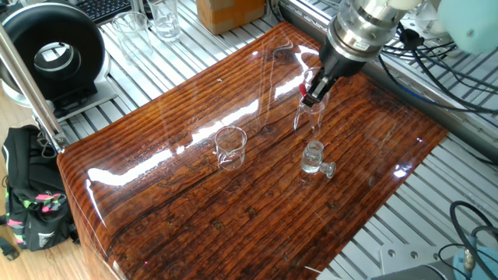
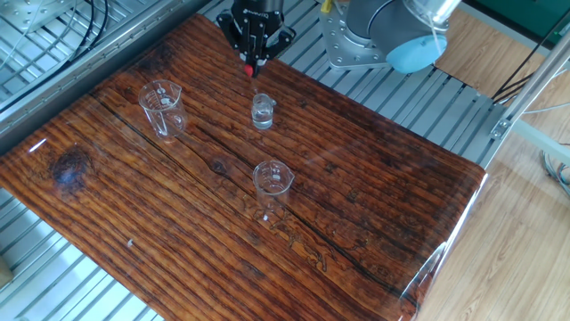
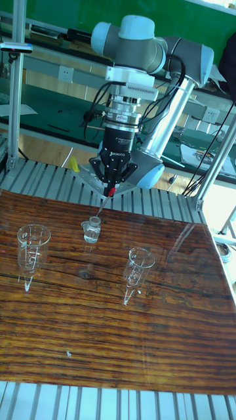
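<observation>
My gripper [image 2: 253, 66] is shut on a red-topped dropper [image 3: 111, 191], whose thin glass stem slants down toward the small bottle. That small glass bottle [image 1: 312, 158] stands open on the wooden table, with clear liquid inside. Beside it lies a glass stopper [image 1: 329, 169]. In exterior view 3 the stem's lower end appears close above the bottle's mouth; whether it touches cannot be told. One glass beaker [image 2: 163, 109] and another beaker [image 2: 272, 181] stand apart on the table, both seemingly empty. In exterior view 1 the gripper overlaps the farther beaker [image 1: 310, 115].
The glossy table [image 1: 179, 202] has wide clear areas around the glassware. Beyond its edge, two more glass vessels, including a beaker [image 1: 131, 35], stand near a cardboard box [image 1: 229, 13]. Loose cables [image 1: 443, 85] run along the rail by the arm.
</observation>
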